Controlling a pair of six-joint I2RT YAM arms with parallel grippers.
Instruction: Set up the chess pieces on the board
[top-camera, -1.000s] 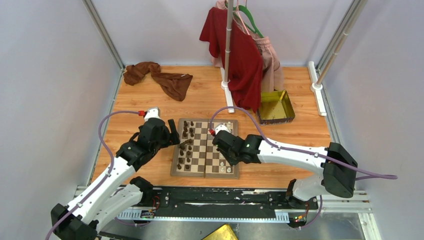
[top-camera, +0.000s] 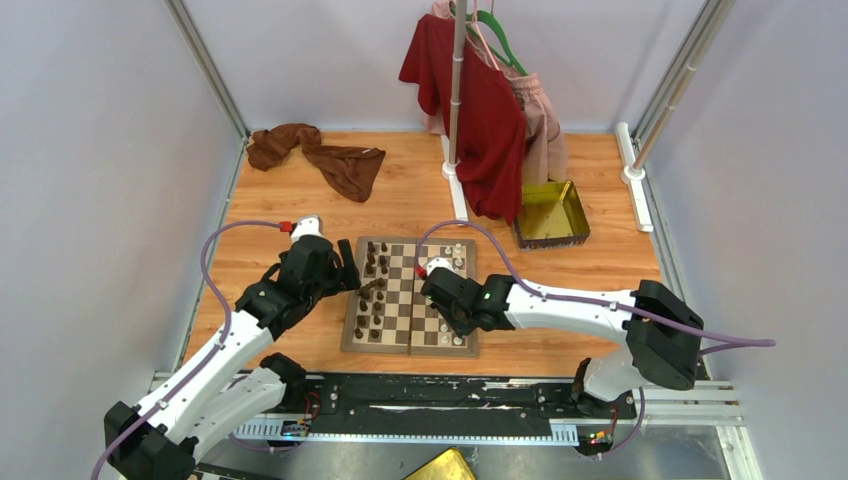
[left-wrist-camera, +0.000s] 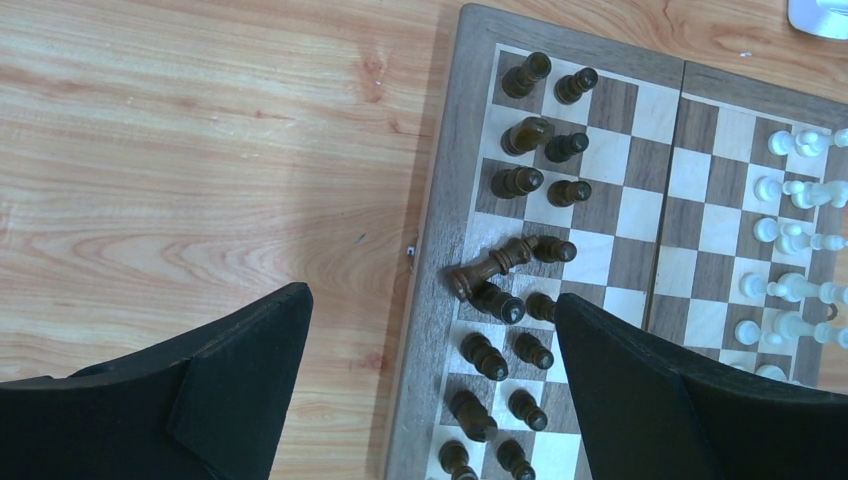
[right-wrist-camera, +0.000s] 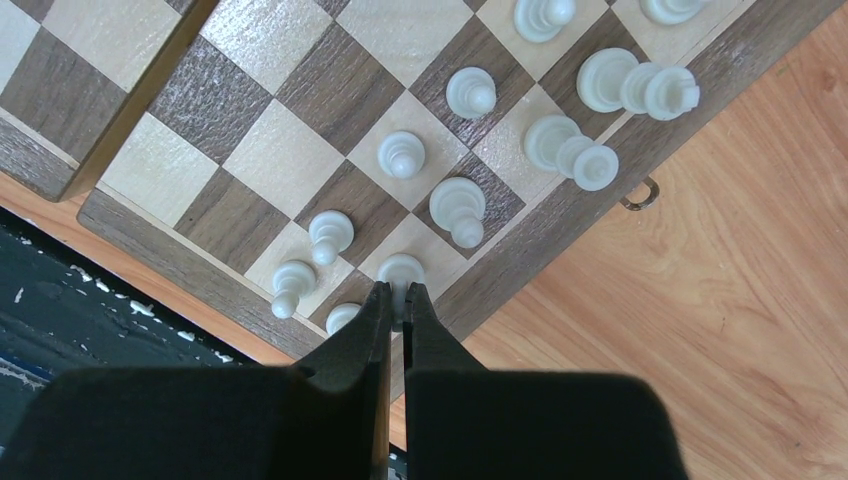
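Note:
My right gripper is shut on a white chess piece (right-wrist-camera: 402, 268), held over the white back row near the board's front right corner. A white bishop-like piece (right-wrist-camera: 458, 212) stands on one side of it, and a partly hidden white piece (right-wrist-camera: 342, 318) on the other. White pawns (right-wrist-camera: 331, 237) stand in the row before them. My left gripper is open above the left edge of the chessboard (left-wrist-camera: 420, 330), nothing between its fingers. Beneath it a dark piece (left-wrist-camera: 490, 266) lies tipped over against upright dark pieces (left-wrist-camera: 517, 182).
Bare table (left-wrist-camera: 200, 180) spreads left of the board. Behind are a brown cloth (top-camera: 345, 170), a clothes rack (top-camera: 455, 120) with hanging garments, and a yellow box (top-camera: 553, 215). The board's middle squares are empty.
The right gripper has shifted slightly left.

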